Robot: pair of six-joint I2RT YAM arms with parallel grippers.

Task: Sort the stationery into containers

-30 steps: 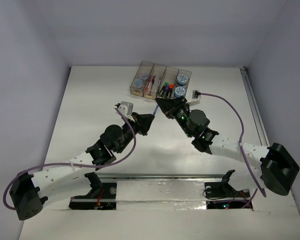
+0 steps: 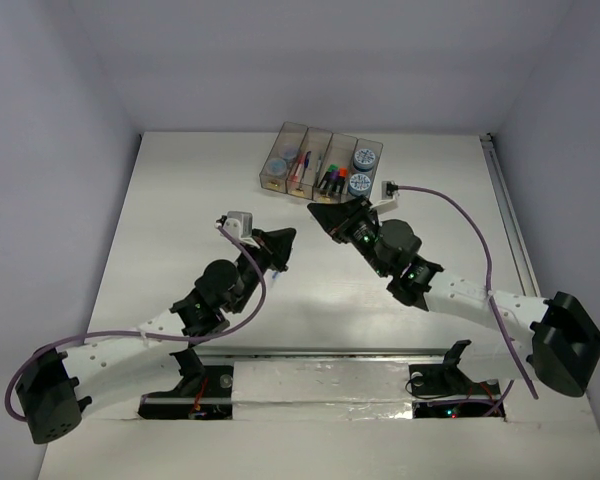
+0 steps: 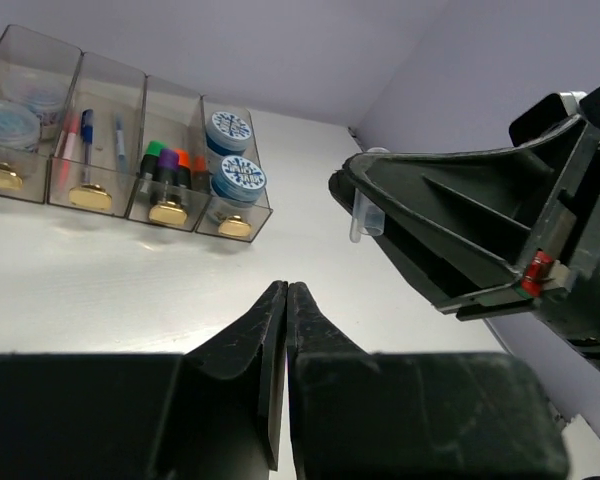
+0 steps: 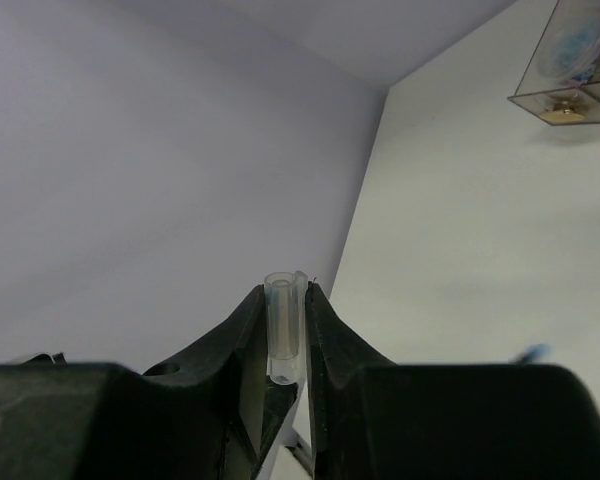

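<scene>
My right gripper (image 2: 311, 207) is shut on a clear plastic cap (image 4: 284, 325), upright between its fingers in the right wrist view. The same clear cap (image 3: 368, 214) shows at that gripper's tip in the left wrist view. My left gripper is shut with nothing between its fingers. A small blue piece (image 2: 276, 274) shows just below the left gripper in the top view, mostly hidden by it; a blurred blue shape (image 4: 532, 353) appears in the right wrist view. The clear divided container (image 3: 216, 240) holds pens (image 3: 87, 140), markers (image 3: 167, 168) and blue-lidded jars (image 3: 242, 178).
The container (image 2: 273, 185) stands at the back middle of the table, beyond both grippers. White table top (image 2: 170, 200) is bare to the left and right of it. Both arms reach in close together, their gripper tips only a short gap apart.
A thin blue stick that reached from the left gripper toward the right one is gone from between them. The left gripper has drawn back slightly left; the right one has barely moved.
</scene>
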